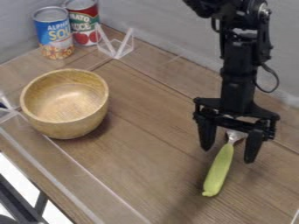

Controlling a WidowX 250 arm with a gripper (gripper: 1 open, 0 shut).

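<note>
A black gripper (229, 149) hangs open on the right side, its two fingers spread above a long pale green object (219, 171) that lies lengthwise on the wooden table, with a lighter tip reaching up under the gripper. Nothing shows held between the fingers. A wooden bowl (65, 101) stands on the left of the table.
At the back left corner stand two cans, one blue and silver (55, 35) and one red and white (83, 22), beside a clear plastic stand. The middle of the table (146, 118) is clear. The table's edge runs along the lower left.
</note>
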